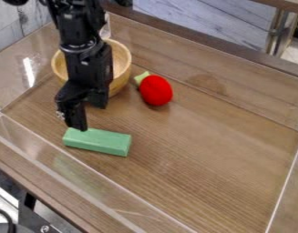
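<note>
My black gripper [69, 118] reaches down at the left, open, its tips just above the left end of a green block [98, 142] lying on the wooden table. Behind the arm sits a yellow-tan bowl [119, 58], partly hidden by it. A red object [156, 90], with a small pale green part at its upper left, lies right of the bowl.
The wooden table [218, 155] is clear across its right half and front. Its edges show at the left and far right, with a pale wooden wall behind.
</note>
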